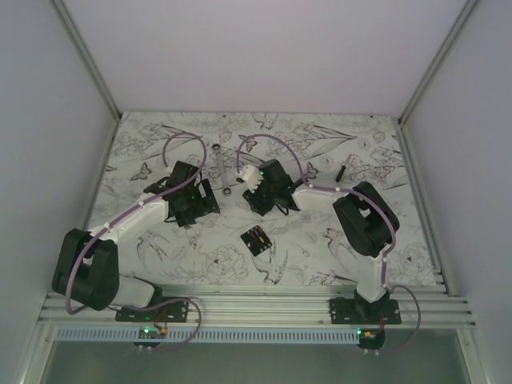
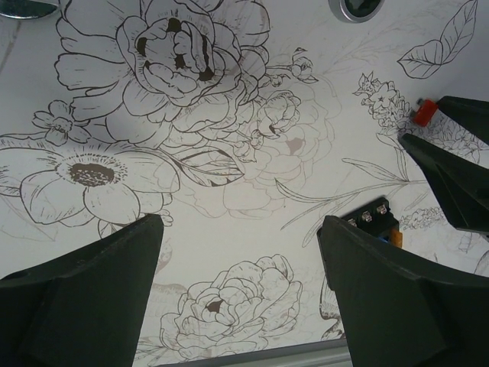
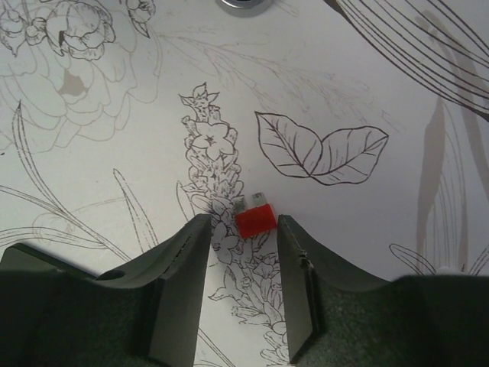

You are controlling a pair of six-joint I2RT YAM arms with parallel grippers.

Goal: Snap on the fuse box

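A small red block with two metal prongs, a fuse (image 3: 256, 219) lies on the patterned table, between the open fingertips of my right gripper as seen from its wrist camera; whether they touch it is unclear. The black fuse box (image 1: 256, 240) with coloured pieces lies at the front middle, partly visible in the left wrist view (image 2: 370, 216). My left gripper is open over bare patterned table, nothing between its fingers. The right gripper's black fingers reach into the left wrist view beside the red block.
A metal bar with round ends (image 1: 221, 168) lies behind the grippers. A short black rod (image 1: 340, 174) lies at the right. The table's front and left are largely clear.
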